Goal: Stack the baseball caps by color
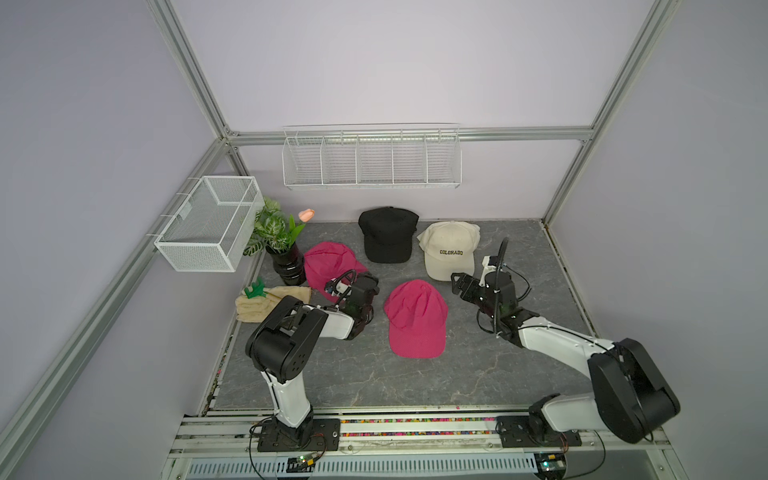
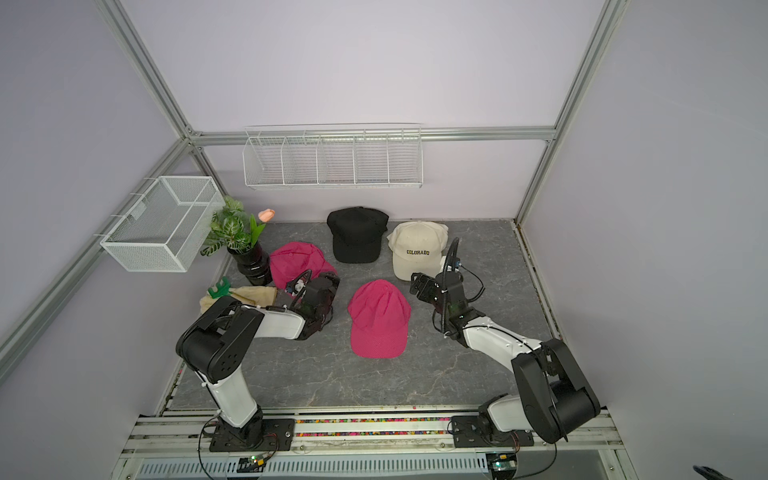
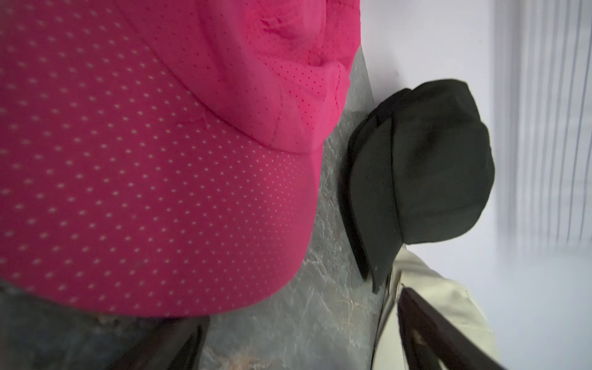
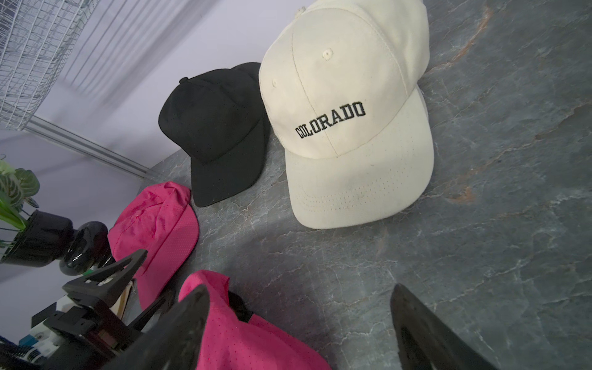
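Observation:
A pink cap (image 1: pixel 328 260) lies at the back left, its dotted brim (image 3: pixel 160 222) just in front of my left gripper, which stands open with fingers at the brim's edge. A second pink cap (image 1: pixel 414 320) lies in the middle front. At the back sit a black cap (image 1: pixel 388 236) and, to its right, a cream COLORADO cap (image 1: pixel 448 248). My right gripper is open, between the cream cap and the middle pink cap, with the latter partly near its left finger in the right wrist view.
A vase with plant (image 1: pixel 288 264), a folded beige towel (image 1: pixel 248 312) and a white wire basket (image 1: pixel 208 240) are on the left. A wire rack (image 1: pixel 372 160) hangs on the back wall. The table's front and right are mostly clear.

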